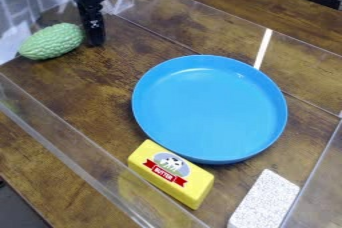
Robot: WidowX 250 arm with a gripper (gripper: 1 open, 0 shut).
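My black gripper (94,24) is at the top left, low over the table right beside a green textured oblong object (51,41), which lies to its left. Its fingers are small and dark here, so I cannot tell how far apart they are or whether anything is between them. A blue plate (209,107) lies in the middle right. A yellow butter box (171,174) with a cow label lies below the plate.
A white speckled block (263,202) lies at the lower right. Clear plastic walls border the wooden table (80,122), with a white strip at the upper right. The table left of the plate is bare.
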